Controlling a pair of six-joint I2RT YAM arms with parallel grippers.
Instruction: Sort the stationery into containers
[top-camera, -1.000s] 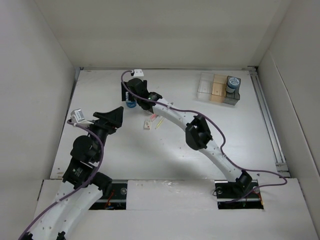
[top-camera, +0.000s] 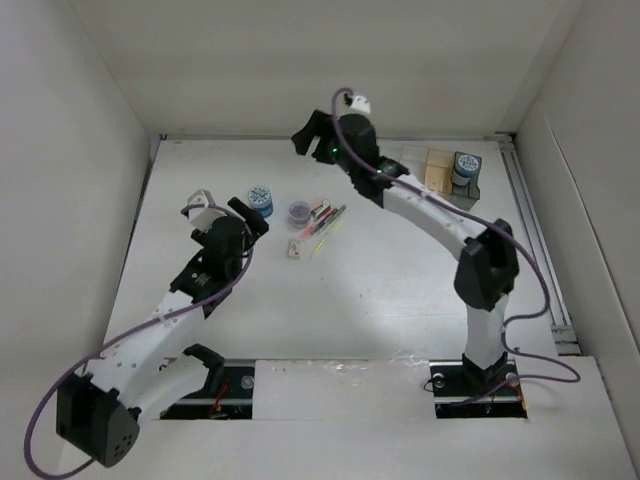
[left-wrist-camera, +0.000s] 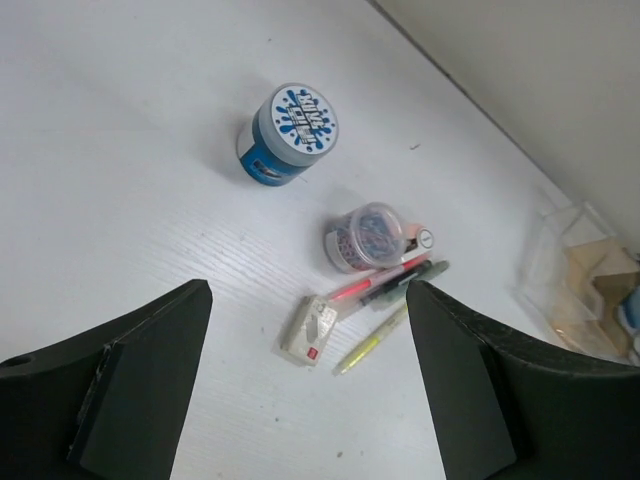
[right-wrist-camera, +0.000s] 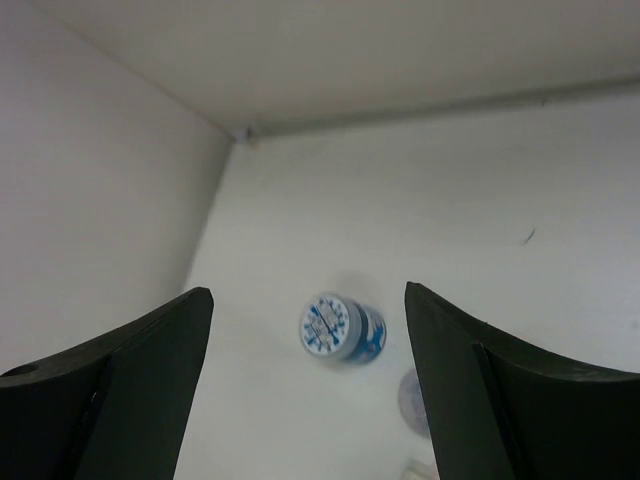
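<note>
A blue-labelled jar (top-camera: 260, 200) stands at the centre-left, beside a clear round tub (left-wrist-camera: 365, 237). Right of them lie pens (left-wrist-camera: 372, 288), a yellow highlighter (left-wrist-camera: 368, 345) and a small white block, perhaps an eraser (left-wrist-camera: 310, 330). At the back right is a divided container (top-camera: 438, 173) with another jar (top-camera: 466, 168) in its right compartment. My left gripper (top-camera: 244, 217) is open just left of and below the standing jar, nothing between its fingers. My right gripper is open, raised toward the back, right of the jar, with nothing held.
The white table (top-camera: 400, 290) is clear at the front and left. Walls (top-camera: 580, 200) enclose the back and sides, with a metal rail along the right edge. A purple cable runs along each arm.
My right gripper has swung up and rightward away from the centre jar, which is uncovered. My left gripper has moved forward to the right, toward that jar.
</note>
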